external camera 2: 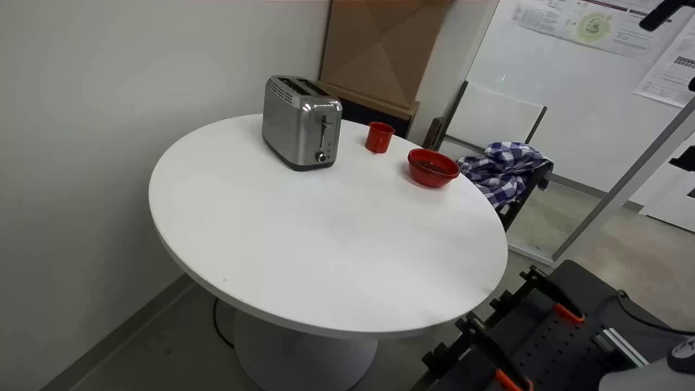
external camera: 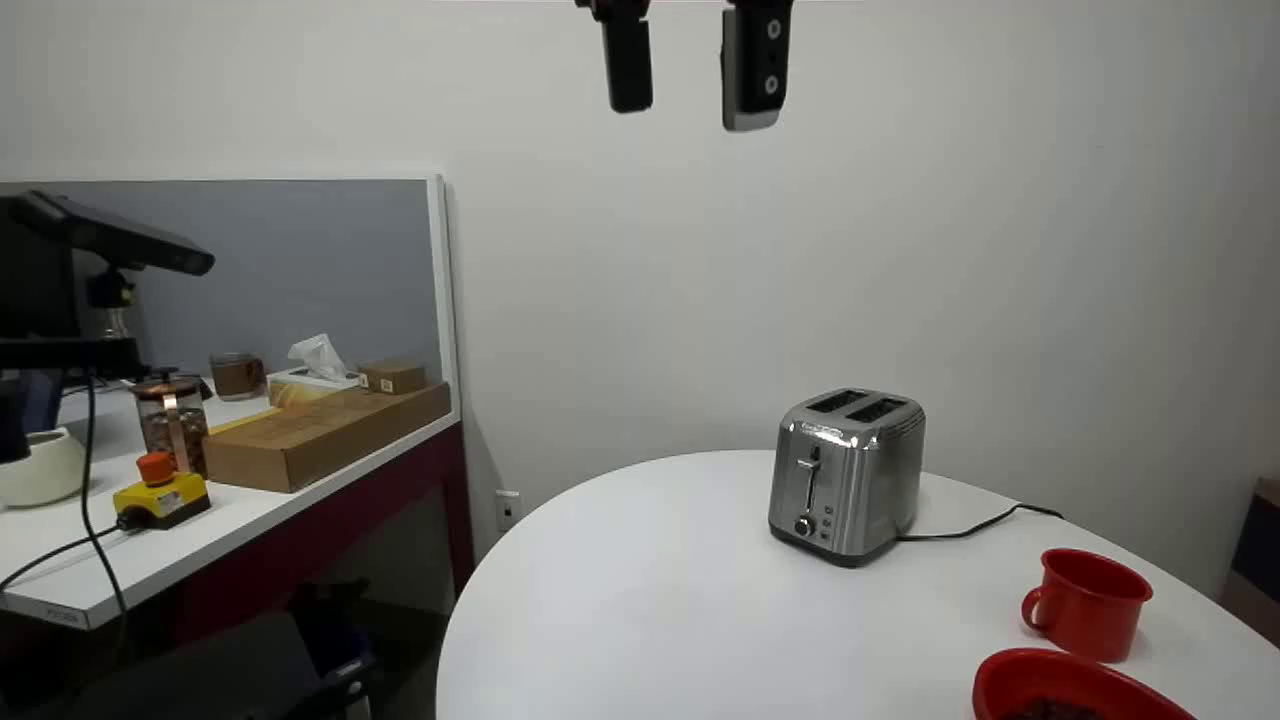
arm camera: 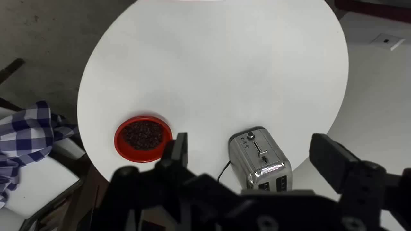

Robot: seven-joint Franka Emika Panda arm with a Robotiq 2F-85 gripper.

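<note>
High above the round white table [external camera: 624, 576], my gripper [external camera: 690, 78] hangs open with nothing between its fingers. In the wrist view the two black fingers [arm camera: 329, 161] stand wide apart. A silver toaster [external camera 2: 303, 124] rests upright near the wall side of the table, its two slots empty as far as they show. To one side of it stands a red mug [external camera 2: 379, 137], upright. Close to the mug, a red bowl [arm camera: 143, 158] holds many small dark brown pieces. The mug cannot be made out in the wrist view.
A black cord [external camera: 978, 528] trails from the toaster across the tabletop. Much of the table is bare. A chair with a blue-checked cloth [external camera 2: 505, 166] stands beyond the table's edge. A side desk [external camera: 240, 528] carries a cardboard box [external camera: 330, 438] and a red-and-yellow stop button [external camera: 162, 492].
</note>
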